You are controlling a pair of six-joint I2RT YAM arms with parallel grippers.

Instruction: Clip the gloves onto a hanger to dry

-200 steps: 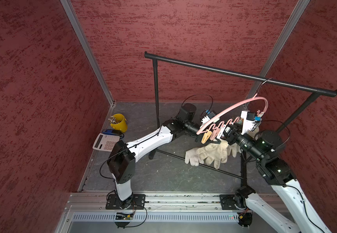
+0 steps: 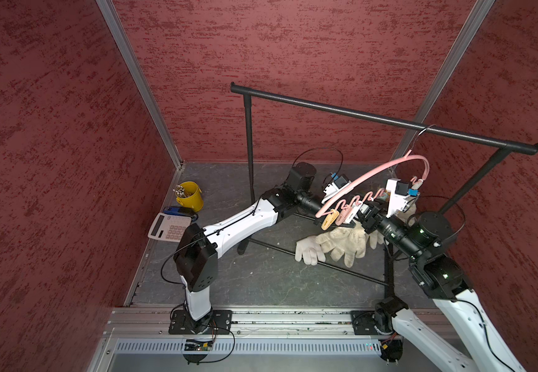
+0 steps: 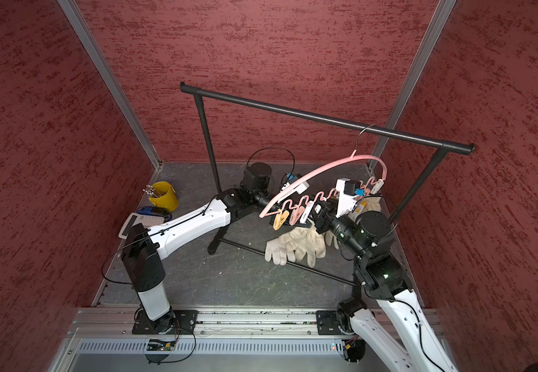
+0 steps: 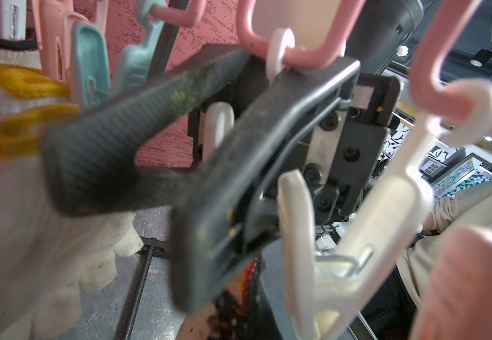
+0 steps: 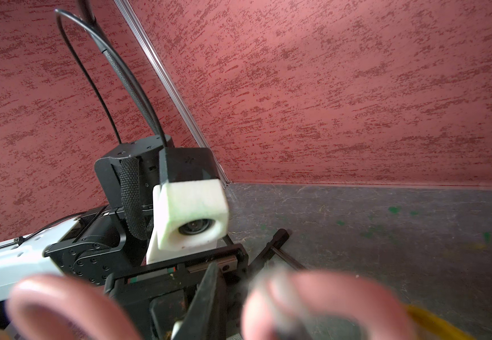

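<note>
The pink hanger (image 2: 377,167) hangs from the black rail with a row of clips. A yellow clip (image 2: 329,219), a pink clip (image 2: 343,215) and a white clip (image 4: 370,226) are near its left end. My right gripper (image 2: 364,215) is beside them, its black fingers (image 4: 240,164) shut on another white clip (image 4: 217,124). My left gripper (image 3: 306,223) reaches behind the clips and is shut; its fingertips are largely hidden. A pale glove (image 4: 25,226) with a yellow cuff hangs beside the right fingertips. Other gloves (image 2: 309,250) show below; what holds each is hidden.
The black rack's top rail (image 2: 343,110) runs over both arms, with a lower bar (image 2: 361,274) near the gloves. A yellow cup (image 2: 189,196) and calculator (image 2: 169,227) stand at left. The front middle floor is clear.
The left gripper has shifted slightly right. The hanger's clips have swung a little and the pale gloves moved slightly. The right arm is almost still.
</note>
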